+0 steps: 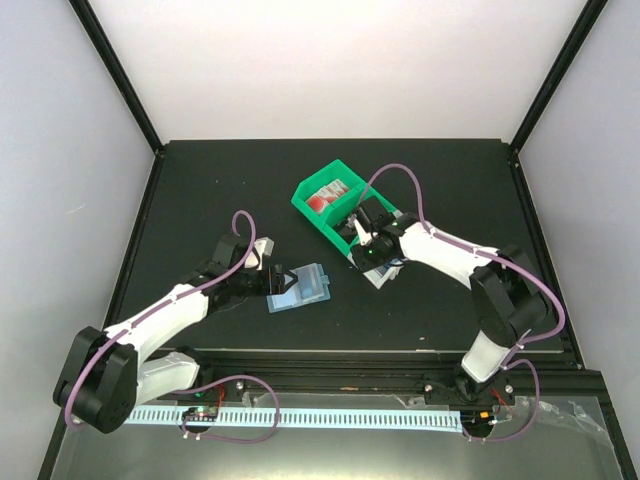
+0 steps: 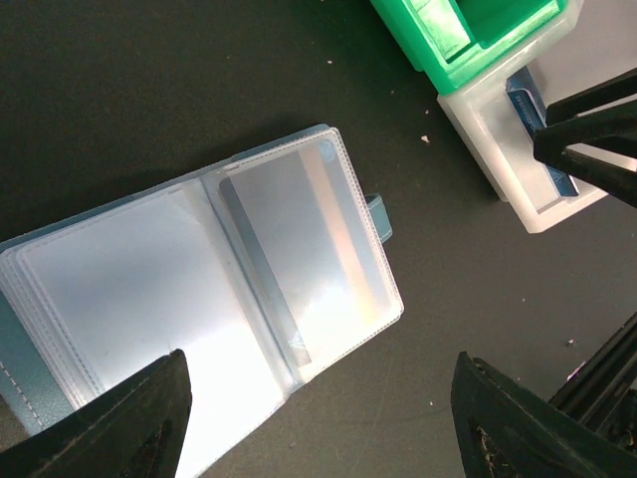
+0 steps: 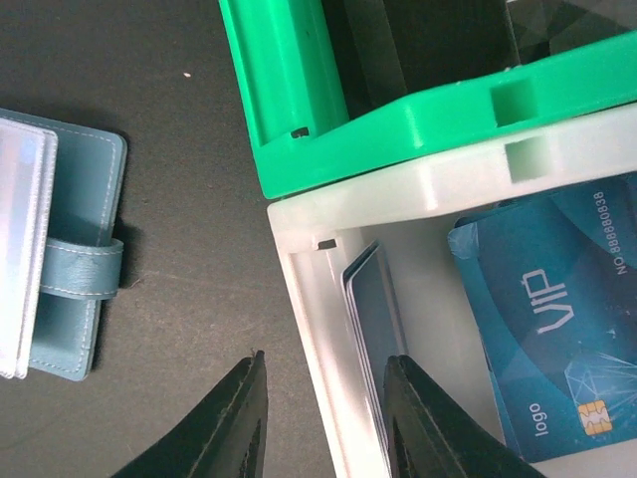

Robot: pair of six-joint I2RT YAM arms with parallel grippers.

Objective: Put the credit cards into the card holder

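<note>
The pale blue card holder [image 2: 289, 259] lies open on the black table, its clear sleeves facing up. My left gripper is open over its edge with nothing between the fingers. A blue card [image 3: 376, 309] leans on edge along the inner wall of the white tray, and another blue card [image 3: 552, 309], marked VIP, lies flat beside it. My right gripper has its fingers apart around the tray's side wall. The right-hand finger overlaps the leaning card in the view; whether it touches the card cannot be told.
A green two-compartment box [image 1: 330, 200] adjoins the white tray [image 3: 304, 289] and holds red-and-white items [image 1: 328, 195] in its far compartment. Bare black table [image 1: 220, 180] surrounds the holder and separates it from the tray.
</note>
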